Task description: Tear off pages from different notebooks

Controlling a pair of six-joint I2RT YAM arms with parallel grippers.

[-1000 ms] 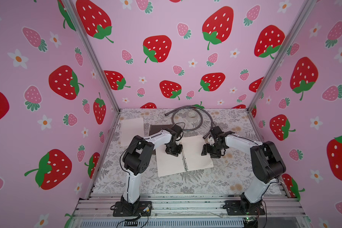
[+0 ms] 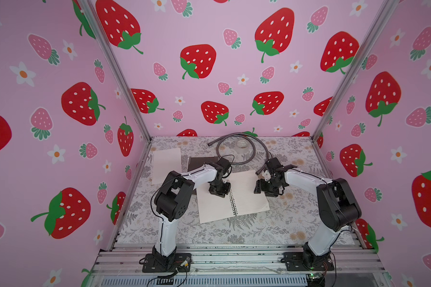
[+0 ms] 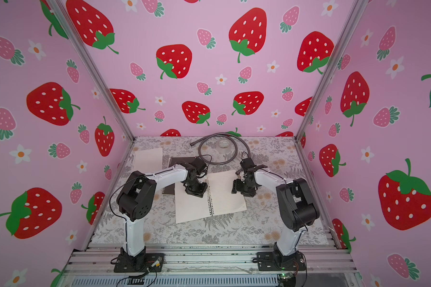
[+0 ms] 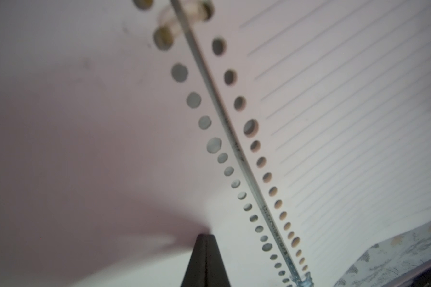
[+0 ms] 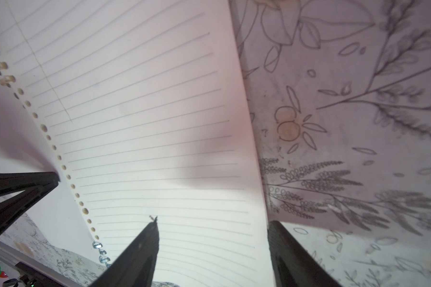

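An open spiral notebook [image 2: 246,201] lies mid-table, blank left page [image 4: 95,134] and lined right page [image 5: 158,119]. My left gripper is shut, nothing seen between its fingers, low over the left page beside the binding [image 4: 234,143]. My right gripper stands open above the outer edge of the lined page, its fingers either side; whether it touches the paper cannot be told.
A loose white page [image 2: 165,162] lies at the back left, beside a dark notebook [image 2: 200,161]. A coiled grey hose [image 2: 253,153] and a roll of tape [image 2: 242,143] lie at the back. The front edge is clear.
Over the last second my right gripper has shifted very slightly. The left arm and notebook look almost unchanged.
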